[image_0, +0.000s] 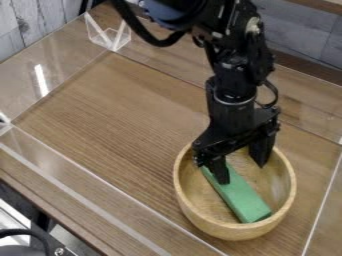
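Note:
The black arm reaches down from the top centre, its gripper (235, 150) open over a wooden bowl (187, 196) at the lower right. A green block (242, 200) lies slanted in the bowl, its upper end partly hidden under the gripper's left finger. Whether a fingertip touches the block is unclear.
The wooden table (100, 120) is clear to the left of the bowl. A clear plastic holder (110, 32) stands at the back left. Black cables or parts show at the bottom left corner.

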